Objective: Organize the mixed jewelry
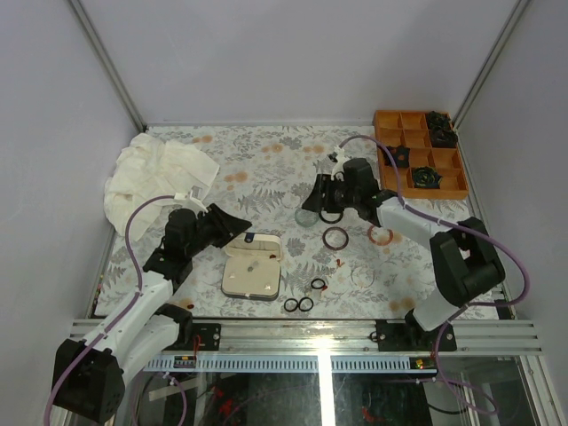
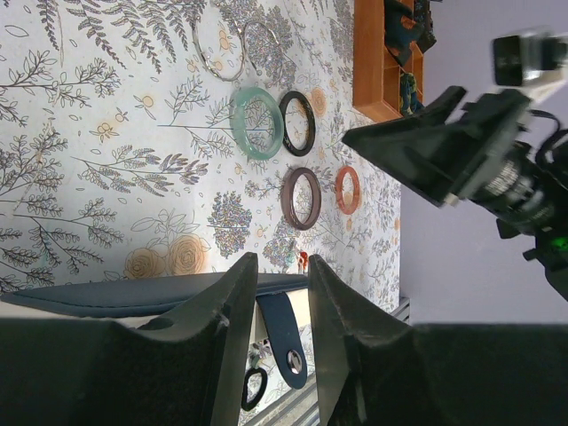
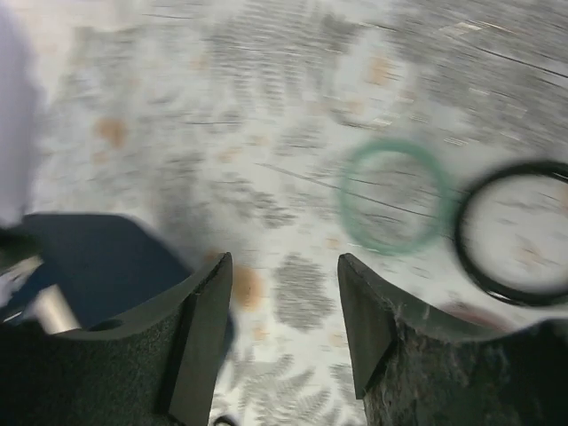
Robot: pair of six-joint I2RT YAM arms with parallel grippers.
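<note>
A cream jewelry case [image 1: 251,277] lies open at front centre, its navy-tabbed lid edge under my left gripper [image 1: 240,224], whose fingers are hard to judge from above. My right gripper [image 1: 312,204] hangs above a green ring [image 2: 240,124] and a black ring [image 2: 307,133], nothing seen between its fingers. A brown ring [image 1: 335,238], an orange ring [image 1: 382,242], thin clear hoops [image 1: 362,277] and small black rings [image 1: 305,303] lie on the patterned table. The right wrist view is blurred.
An orange compartment tray [image 1: 395,186] with black items stands at back right. A white cloth [image 1: 155,173] lies at back left. The back middle of the table is clear.
</note>
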